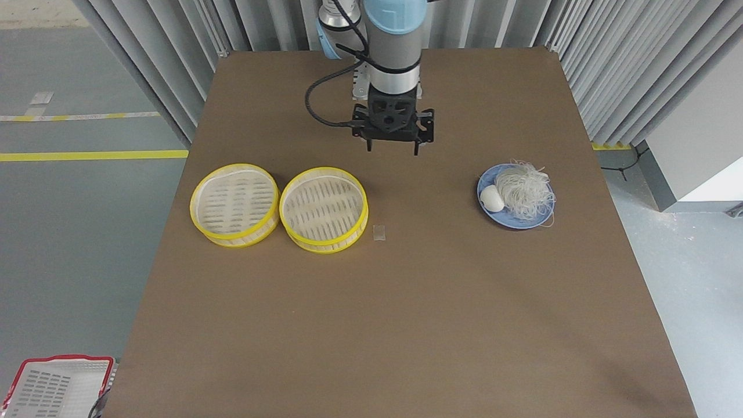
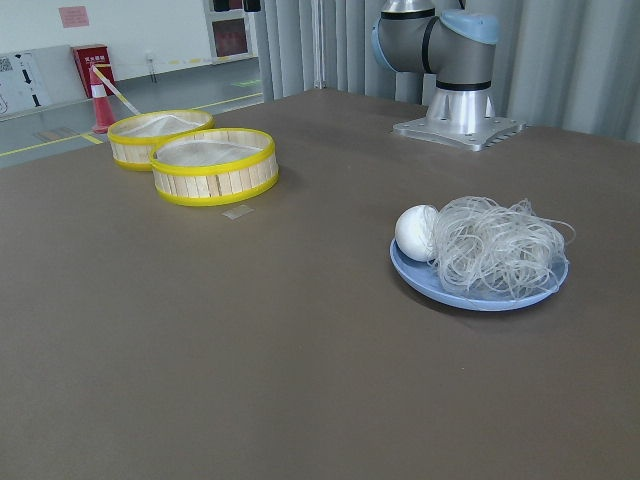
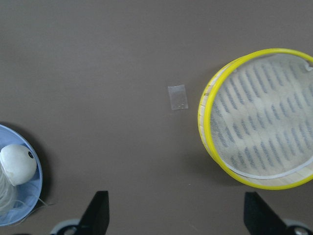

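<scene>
My gripper (image 1: pixel 393 145) hangs high above the rear middle of the table, its two fingers wide apart and empty; the wrist view shows both finger tips at the bottom edge. To the right, a blue plate (image 1: pixel 501 216) carries a white ball (image 1: pixel 491 198) and a tangle of white noodle-like strands (image 1: pixel 526 188). In the wrist view the plate is at the left edge. Two round steamer-like baskets with yellow rims stand left of centre, the nearer-to-centre one (image 1: pixel 323 209) beside the other (image 1: pixel 234 202).
A small clear tape patch (image 1: pixel 379 233) lies beside the baskets. The front of the brown table (image 1: pixel 404 334) is bare. A red-rimmed crate (image 1: pixel 57 386) sits off the table at the lower left.
</scene>
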